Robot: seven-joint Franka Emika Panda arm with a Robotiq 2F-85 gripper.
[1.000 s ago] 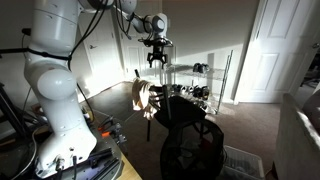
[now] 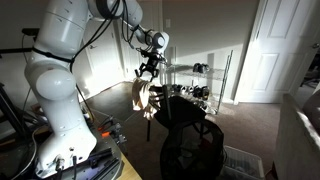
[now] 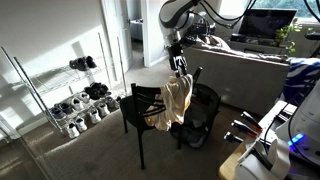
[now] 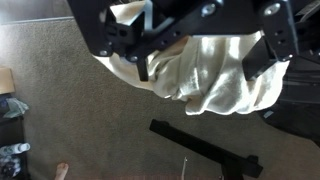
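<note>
A cream cloth (image 3: 178, 98) hangs draped over the back of a black chair (image 3: 140, 103). In exterior view 1 the same cloth (image 2: 141, 96) falls in folds to the left of the seat. Right above the cloth is my gripper (image 3: 182, 76), pointing down. The wrist view shows the fingers (image 4: 142, 68) spread apart, with the cloth (image 4: 205, 75) below and between them. Whether the fingers touch the cloth cannot be told.
A black mesh bin (image 2: 195, 152) stands near the chair. Against the wall is a shoe rack (image 3: 72, 90) with several pairs of shoes. A sofa (image 3: 245, 70) stands behind the arm. Carpet around the chair has things on it, among them bottles and a box.
My gripper has come down and slightly left in exterior view 1, from well above the chair to just over the cloth. The cloth and chair have stayed put.
</note>
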